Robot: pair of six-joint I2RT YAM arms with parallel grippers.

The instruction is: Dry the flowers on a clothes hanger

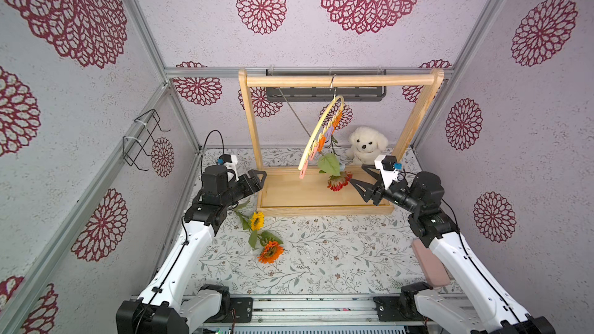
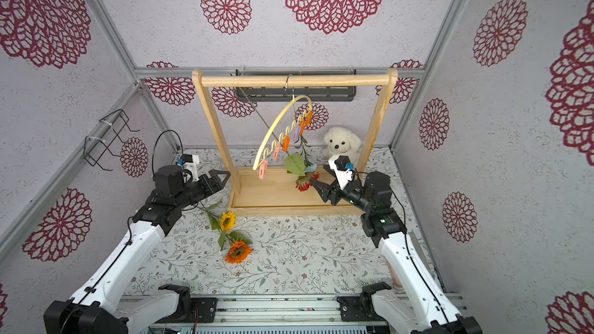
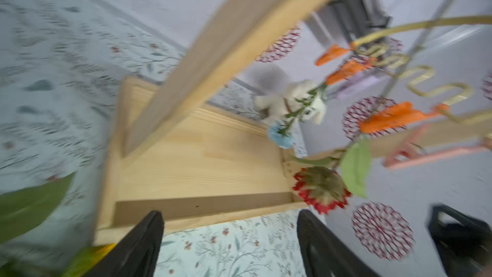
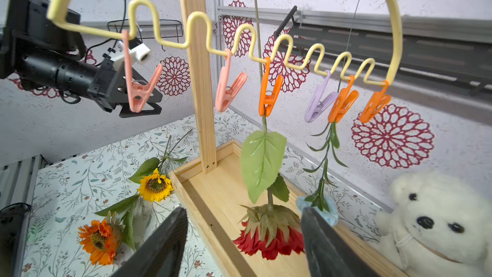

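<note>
The yellow hanger point(image 4: 391, 30) hangs from the wooden rack with pink, orange and lilac clips. A red flower point(image 4: 269, 236) hangs head-down from an orange clip point(image 4: 269, 95), and a blue flower point(image 4: 323, 210) behind it. A sunflower point(image 1: 258, 220) and an orange flower point(image 1: 270, 251) lie on the table, front left. My left gripper point(image 1: 255, 182) is open and empty, left of the hanger. My right gripper point(image 1: 364, 182) stands open and empty, right of the hanging red flower.
The wooden rack point(image 1: 337, 80) stands on a shallow wooden tray point(image 1: 290, 209). A white plush dog point(image 1: 365, 142) sits behind it at the right. The front middle of the table is clear. A pink block point(image 1: 431, 263) lies at the front right.
</note>
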